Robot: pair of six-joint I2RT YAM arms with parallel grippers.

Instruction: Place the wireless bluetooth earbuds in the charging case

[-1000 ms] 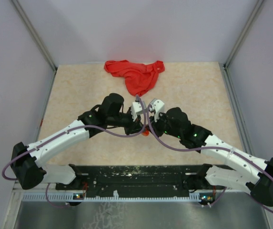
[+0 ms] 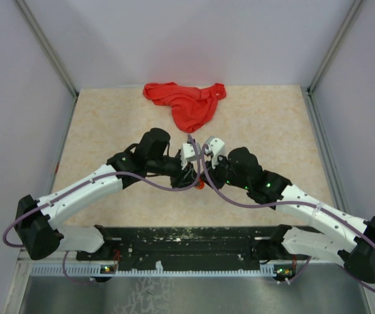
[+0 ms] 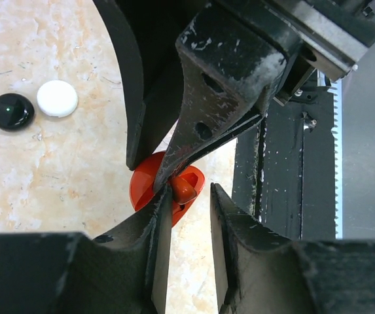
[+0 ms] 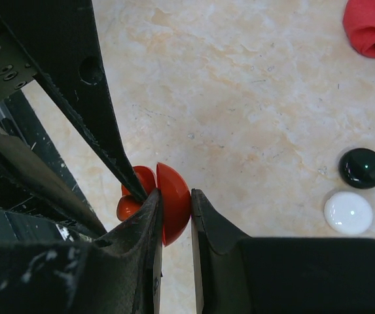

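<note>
Both grippers meet over the mat in the top view. A red charging case [image 4: 174, 203] is held in my right gripper, shut on it. My left gripper is partly open at the case, with a small red piece [image 3: 183, 190], likely an earbud, by its fingers; whether it grips it is hard to tell, as the other gripper hides part of it. Whether the piece sits inside the case is unclear.
A black puck [image 4: 362, 167] and a white puck [image 4: 347, 212] lie on the beige mat. A red cloth [image 2: 190, 108] lies at the back. The mat's front edge borders a dark strip.
The arms are almost still in the top view, with at most a slight shift of the left gripper.
</note>
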